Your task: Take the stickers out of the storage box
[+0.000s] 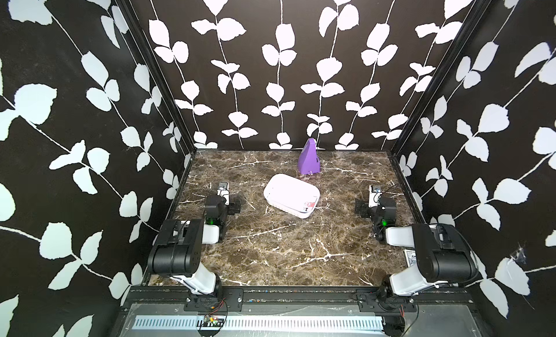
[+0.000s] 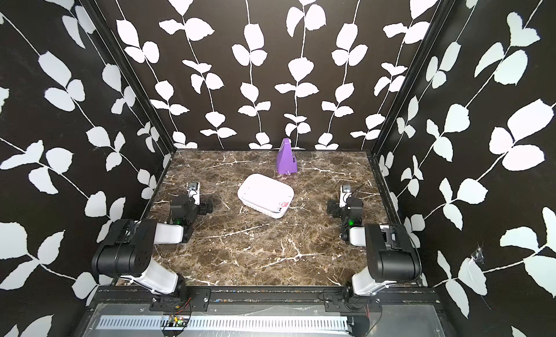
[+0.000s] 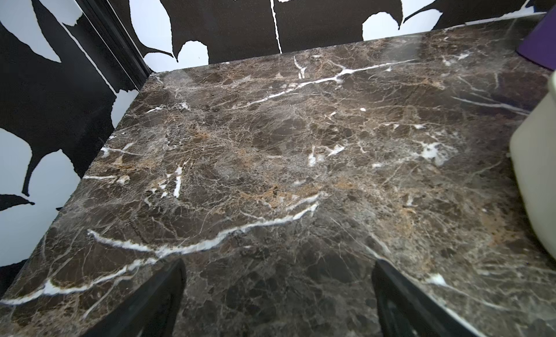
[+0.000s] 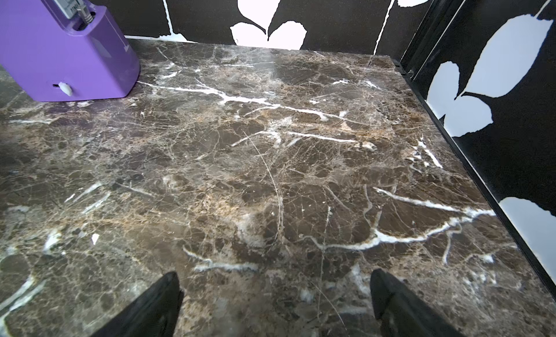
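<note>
A white rounded storage box [image 1: 289, 192] [image 2: 265, 193] sits in the middle of the table, its side showing at the right edge of the left wrist view [image 3: 532, 169]. Small red markings show at its front right corner; whether these are stickers, and what is inside, I cannot tell. My left gripper [image 1: 234, 206] is open and empty, low over the table left of the box. My right gripper [image 1: 360, 207] is open and empty to the right of the box.
A purple metronome [image 1: 308, 158] [image 4: 87, 58] stands behind the box at the back middle. The marble table [image 1: 278, 250] is otherwise clear, bounded by patterned walls at the back and sides.
</note>
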